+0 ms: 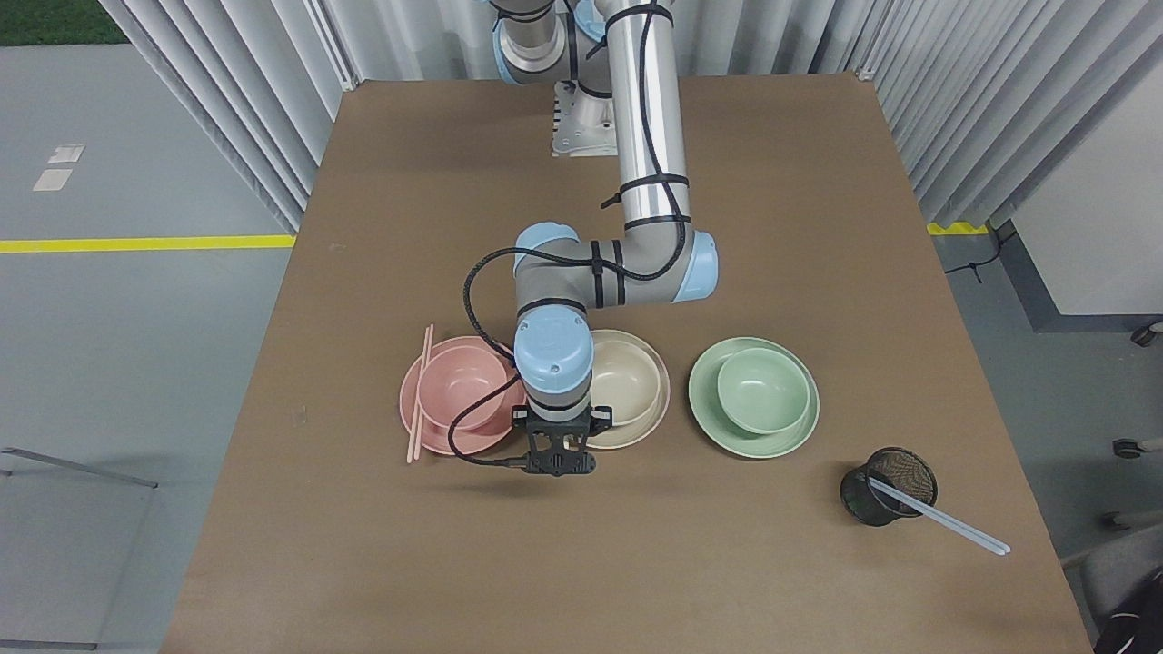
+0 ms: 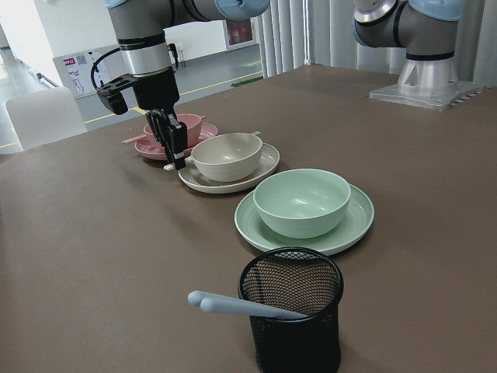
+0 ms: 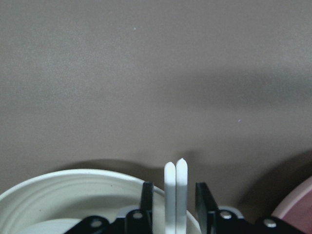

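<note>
My gripper hangs low at the left edge of the cream bowl on its plate. In the wrist view two white chopsticks lie between my open fingers, with space on both sides. The pink bowl sits on a pink plate beside it, pink chopsticks resting along its left side. Part of the cream setting is hidden by my arm in the front view.
A green bowl on a green plate stands to the right. A black mesh holder holds pale blue chopsticks at the front right. The table is otherwise clear in front and behind.
</note>
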